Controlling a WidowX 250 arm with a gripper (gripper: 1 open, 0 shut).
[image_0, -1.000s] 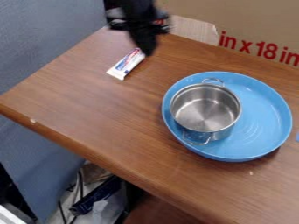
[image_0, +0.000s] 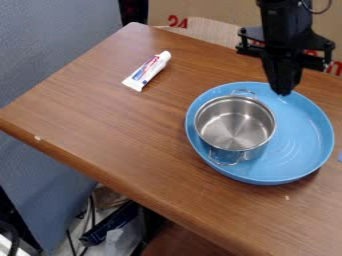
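A small steel pot (image_0: 235, 128) with wire handles sits on a blue plate (image_0: 302, 140) on the right of the wooden table. A white toothpaste tube (image_0: 146, 71) lies at the upper left of the tabletop. My black gripper (image_0: 281, 84) hangs at the top right, above the plate's back edge behind the pot; whether its fingers are open or shut is unclear.
The left half of the table (image_0: 88, 108) is bare except for the toothpaste tube. A cardboard box (image_0: 198, 22) stands along the back. Beyond the left edge are a grey-blue surface and some cables on the floor.
My gripper has moved right and lower, from above the toothpaste to over the back of the plate. The pot, plate and tube have not moved.
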